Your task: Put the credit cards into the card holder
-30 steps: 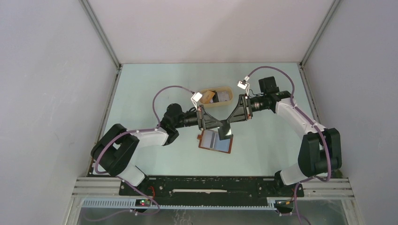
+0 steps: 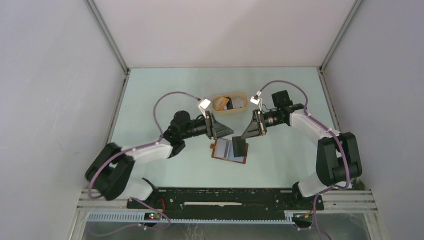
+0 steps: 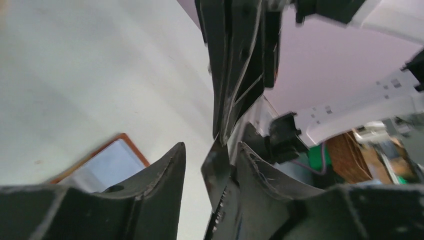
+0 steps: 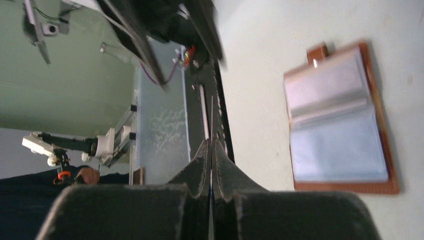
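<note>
A dark card hangs from my right gripper, which is shut on it; in the left wrist view the card hangs below that gripper's fingertips. My left gripper is just left of it, part open, its fingers apart with the card seen beyond the gap. The open card holder, brown with clear sleeves, lies flat beneath both grippers, also seen in the right wrist view.
A tan tray with several items, cards among them by the look, sits behind the grippers. The table is clear to the left and right of the holder.
My left gripper has drawn a little leftward, away from the card, and its arm has shifted. My right gripper has lowered toward the front with the card.
</note>
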